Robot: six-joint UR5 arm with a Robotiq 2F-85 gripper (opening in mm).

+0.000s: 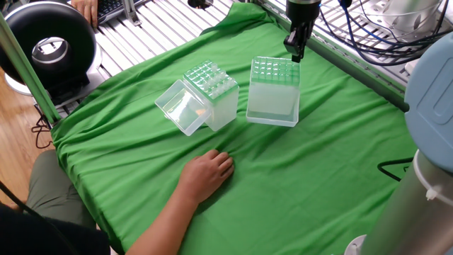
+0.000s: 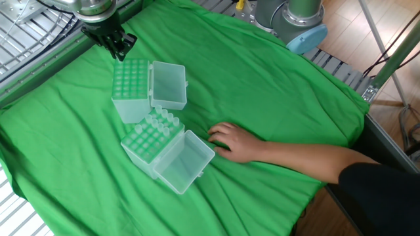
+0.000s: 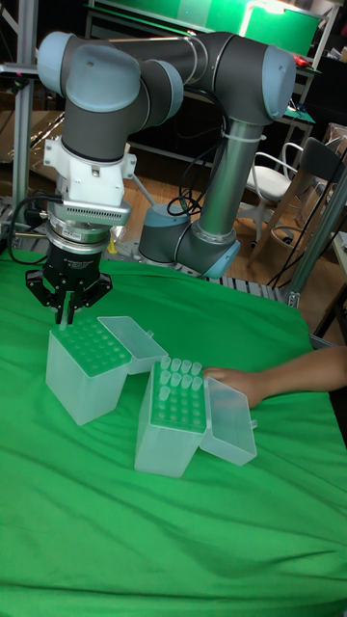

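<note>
Two translucent boxes with green perforated racks stand on the green cloth, their lids hanging open. One box [image 1: 274,95] shows only empty holes. The second box [image 3: 168,442] has several clear tubes [image 3: 180,372] upright in part of its rack. Pointing down, my black gripper [image 3: 66,317] hangs at the far corner of the empty-looking rack, its fingertips close together and near the rack's top. Whether they touch it, or have anything slim between them, is too small to make out.
A person's hand [image 2: 233,141] rests on the cloth near the tube-filled box. Another hand [image 1: 86,10] is by a keyboard at the far left edge. Open green cloth [image 2: 243,72] lies clear beyond the boxes. Cables [image 1: 382,53] run behind the arm.
</note>
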